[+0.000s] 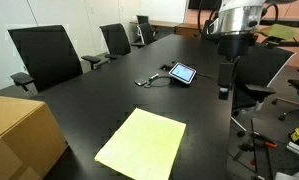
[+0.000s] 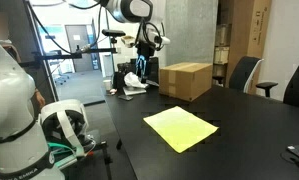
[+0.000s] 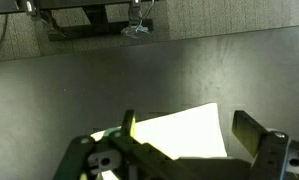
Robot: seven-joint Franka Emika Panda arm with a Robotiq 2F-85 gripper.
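Note:
My gripper point(image 1: 226, 82) hangs in the air near the right side of the dark table in exterior view 1. Its two dark fingers stand wide apart in the wrist view, so the gripper is open with nothing between them. A flat yellow sheet point(image 1: 142, 145) lies on the table, lower left of the gripper in exterior view 1. Exterior view 2 shows the same yellow sheet point(image 2: 180, 129) lying flat. Seen from the wrist, the sheet point(image 3: 184, 132) looks almost white, below and partly covered by the gripper.
A cardboard box point(image 1: 24, 140) stands at one table end, beyond the sheet in exterior view 2. A small device with a lit screen point(image 1: 182, 73) and cables lie toward the other end. Black chairs point(image 1: 46, 53) line one side. Bare tabletop surrounds the sheet.

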